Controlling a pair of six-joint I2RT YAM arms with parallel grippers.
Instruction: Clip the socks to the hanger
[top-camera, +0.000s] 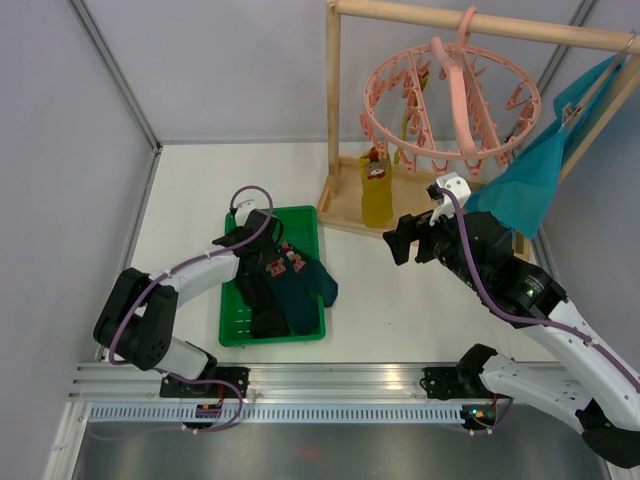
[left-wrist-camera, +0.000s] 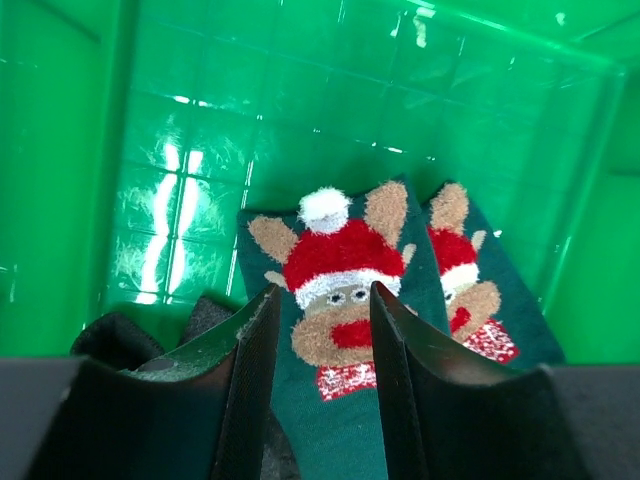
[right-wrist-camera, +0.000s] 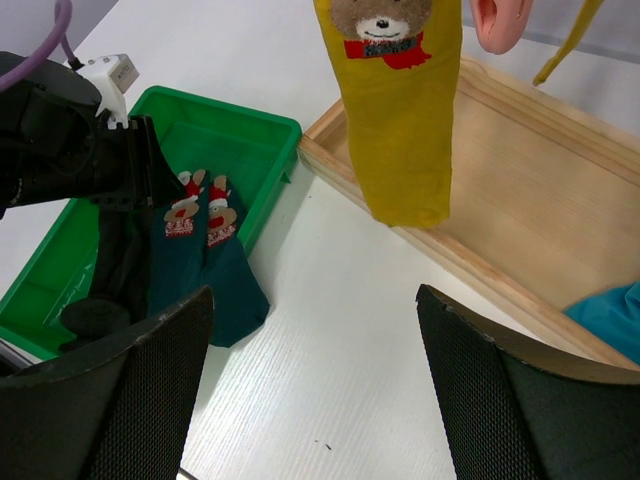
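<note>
Two dark green socks with reindeer faces (left-wrist-camera: 345, 270) lie flat in the green tray, beside dark grey or black socks (top-camera: 263, 305). Above the cuff of the nearer green sock, my left gripper points down with its fingers apart and nothing between them. My right gripper is open and empty over the table's right side, below the hanger. The round pink clip hanger (top-camera: 375, 75) hangs from a wooden bar. A yellow sock (top-camera: 376, 195) with a bear face dangles from its left side; another yellow piece hangs farther back.
The green tray (top-camera: 232, 327) stands on the white table, one green sock hanging over its right edge. A wooden frame (top-camera: 334, 100) with a base holds the bar. Teal cloth (top-camera: 545, 155) hangs at the right. Between tray and right arm the table is clear.
</note>
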